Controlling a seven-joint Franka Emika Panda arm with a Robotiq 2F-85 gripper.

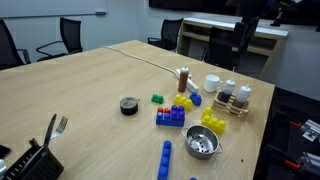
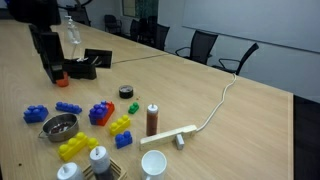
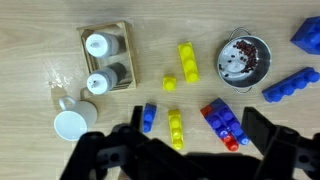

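Observation:
My gripper is open over the table, its dark fingers spread wide apart with nothing held. It hangs high above the table in both exterior views. Under it in the wrist view lie a yellow brick, a small blue brick and a blue brick group with red pieces. Farther up are another yellow brick and a small yellow piece. A metal colander holds small brown bits. Two white-lidded jars stand in a wooden tray.
A white mug sits near the tray. Long blue bricks lie past the colander. In exterior view 1, a brown bottle, a dark round tin and a black utensil holder stand about. Much of the table's left side is bare.

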